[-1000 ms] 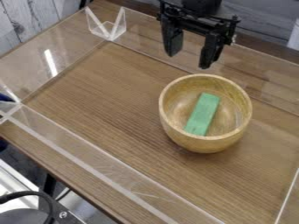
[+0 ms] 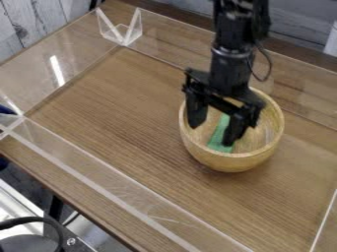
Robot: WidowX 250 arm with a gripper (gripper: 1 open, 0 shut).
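Note:
My gripper (image 2: pixel 219 117) is a dark jointed body reaching down from the top of the view into a round tan bowl (image 2: pixel 250 157), its fingers apart. A green object (image 2: pixel 224 140) lies inside the bowl, partly hidden behind the fingers. Whether the fingers touch it, I cannot tell.
The wooden table (image 2: pixel 105 128) is largely clear on the left and at the front. A small clear angular item (image 2: pixel 118 30) stands at the back left. A dark rounded object with a cable (image 2: pixel 30 236) is at the bottom left corner.
My gripper has come down from above the back of the table into the bowl, over the green object. The bowl looks unmoved.

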